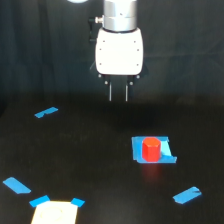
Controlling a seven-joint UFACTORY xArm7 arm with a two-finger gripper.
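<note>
A red cylinder-like object (151, 149) stands on a blue patch (138, 152) on the dark table, right of centre. High above the table, toward the back, hangs my white gripper (118, 90), its two thin fingers pointing down. A gap shows between the fingers, and nothing is in it. The gripper is up and to the left of the red object in the view, well apart from it.
A pale yellowish square (55, 213) lies at the front left edge, with blue tape (40, 201) at its corners. More tape strips lie at the far left (46, 112), left (16, 185) and front right (187, 195). The middle of the table is clear.
</note>
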